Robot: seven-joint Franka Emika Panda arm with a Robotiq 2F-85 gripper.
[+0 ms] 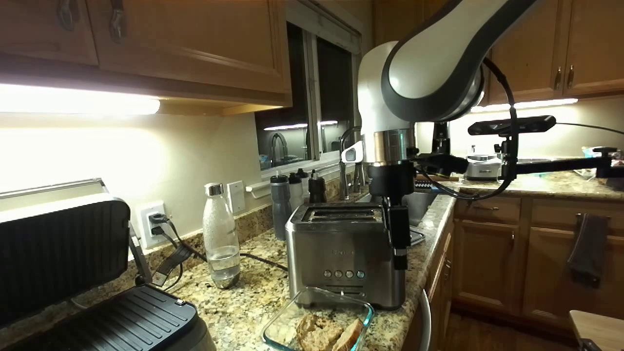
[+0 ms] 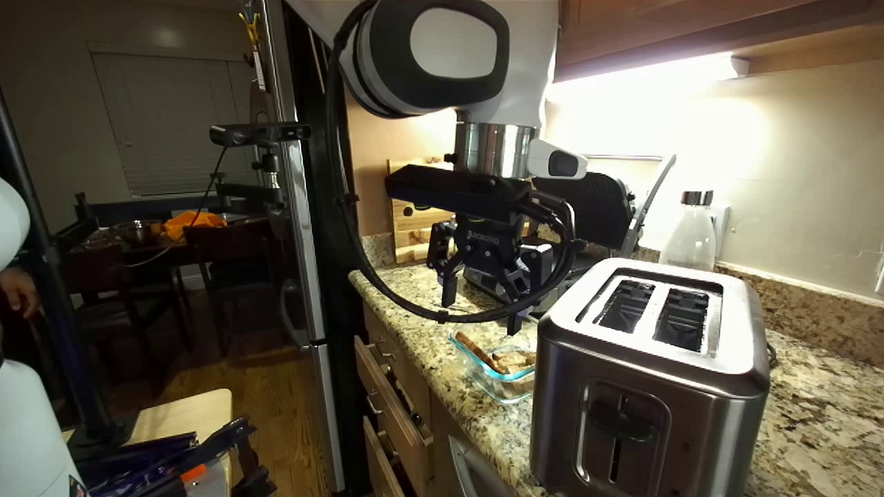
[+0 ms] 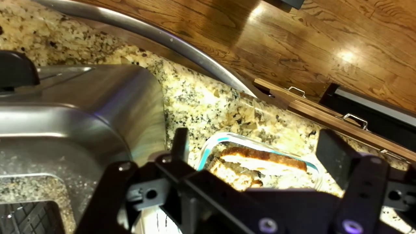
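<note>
My gripper (image 2: 482, 315) points down with its fingers spread wide and nothing between them. It hangs above the counter near the toaster's right front corner, higher than the glass dish. The steel toaster (image 1: 345, 257) stands upright on the counter, and its two slots (image 2: 655, 313) look empty. Next to it lies a clear glass dish (image 3: 223, 137) holding bread slices (image 1: 319, 333). In the wrist view the bread (image 3: 265, 159) shows between my two fingertips, partly covered by the gripper body.
An open grill press (image 1: 99, 316) sits at the left, and a glass water bottle (image 1: 222, 245) stands by the wall. Dark bottles (image 1: 281, 202) are behind the toaster. Drawers (image 2: 406, 422) stand open below the counter's edge.
</note>
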